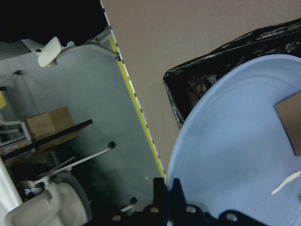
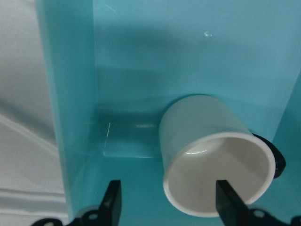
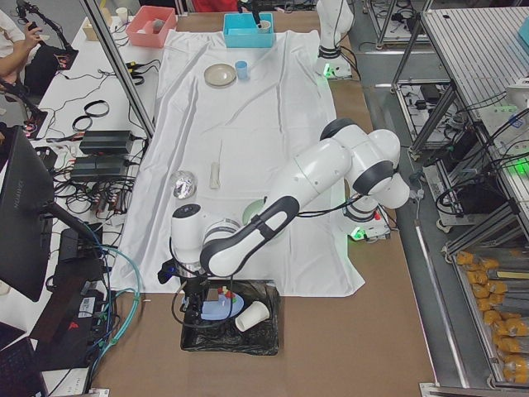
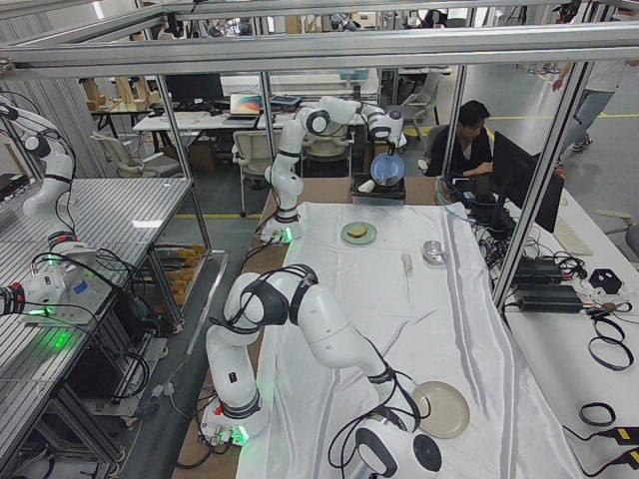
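Observation:
My left gripper is shut on the rim of a light blue plate [image 1: 225, 141], tilted over a black bag-lined bin [image 3: 252, 339] holding a white cup [image 3: 252, 316]; a brown piece and small bits lie on the plate. My right gripper stands open inside a turquoise box [image 2: 70, 117], with a white mug [image 2: 188, 117] standing upright by the fingertips.
A green plate with food [image 4: 358, 233], a foil bowl [image 4: 433, 252] and a white utensil [image 3: 215, 174] lie on the cloth. A beige plate [image 3: 220, 74] and blue cup [image 3: 241, 69] are near the turquoise box.

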